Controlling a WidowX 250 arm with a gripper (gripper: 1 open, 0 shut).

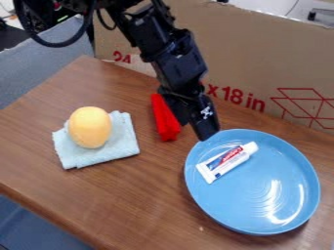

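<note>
My black gripper (198, 117) hangs over the table just above the upper left edge of the blue plate (268, 200); whether its fingers are open or shut is unclear. A white toothpaste tube (229, 161) with a red and blue label lies diagonally on the plate. A red object (166, 118) lies behind the gripper, partly hidden by the arm. A yellow round object (89, 127) rests on a folded pale blue cloth (101, 153) at the left.
A cardboard box (287, 68) stands along the back of the wooden table (144, 205). The front left of the tabletop is bare, and the table's edge runs along the left.
</note>
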